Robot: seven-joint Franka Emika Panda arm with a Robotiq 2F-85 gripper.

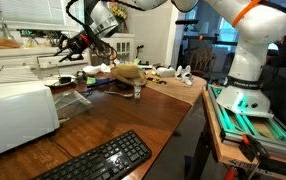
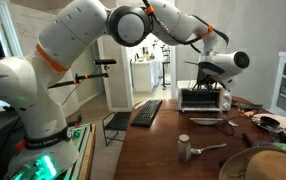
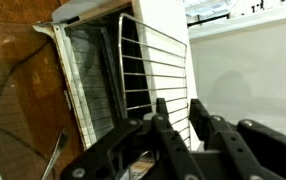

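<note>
Over the front of the white toaster oven [image 1: 19, 118] hangs my gripper [image 1: 67, 47], its fingers pointing down; in exterior view 2 it is above the dark open front of the oven [image 2: 199, 98]. The wrist view shows the oven's glass door [image 3: 88, 75] lowered and a wire rack [image 3: 148, 60] beside a dark gap. My fingertips [image 3: 161, 104] stand a small way apart, with the rack's wires behind or between them. Whether they grip the rack is unclear, and no other held thing shows.
A black keyboard [image 1: 101, 158] lies in front of the oven. Farther along the table are a tan hat [image 1: 130, 73], a small shaker [image 2: 184, 148], a spoon [image 2: 209, 148] and several dishes. The wooden table's [image 2: 133, 155] near middle is mostly bare.
</note>
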